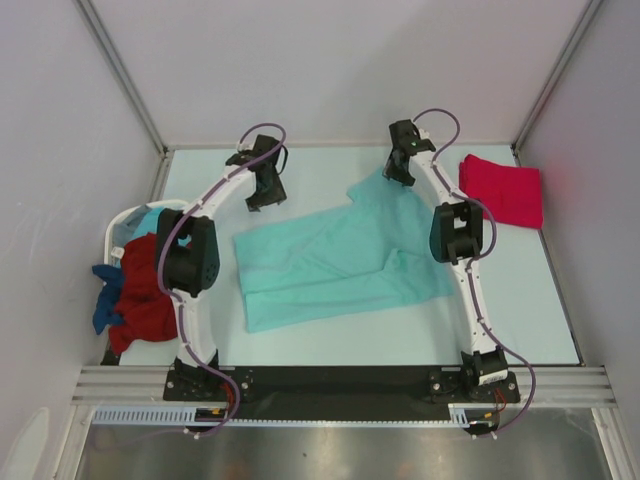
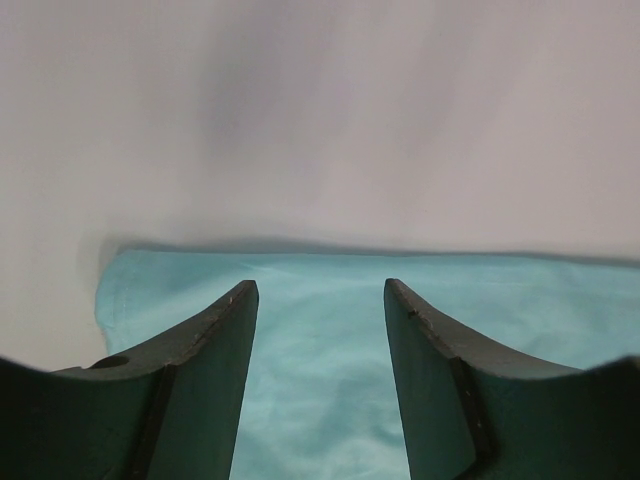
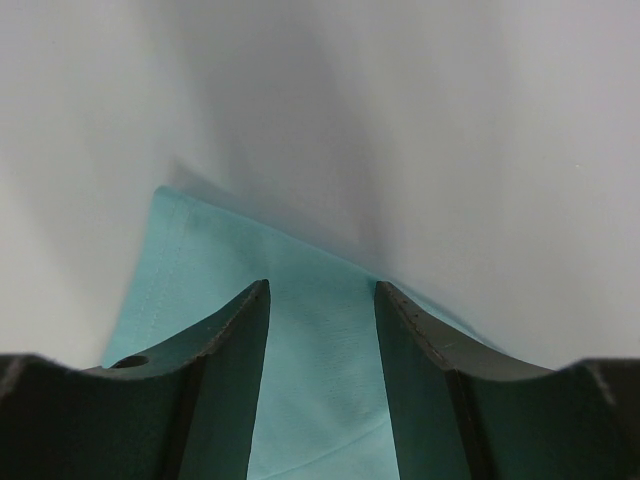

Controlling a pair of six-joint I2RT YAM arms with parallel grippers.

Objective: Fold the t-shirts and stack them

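A teal T-shirt (image 1: 330, 270) lies across the middle of the table with its front side folded over, one sleeve reaching toward the back right. My left gripper (image 1: 267, 200) hovers over the bare table just beyond the shirt's back-left edge; in the left wrist view its fingers are apart, with the shirt's straight edge (image 2: 290, 275) below them. My right gripper (image 1: 398, 175) is open over the back-right sleeve; in the right wrist view the sleeve's corner (image 3: 180, 240) lies to the left of its fingertips, with the sleeve's edge between them, and they are close to the cloth.
A folded red shirt (image 1: 500, 190) lies at the back right. A white basket (image 1: 125, 225) with red, blue and teal clothes stands at the left. The table is bare behind the teal shirt and along its front.
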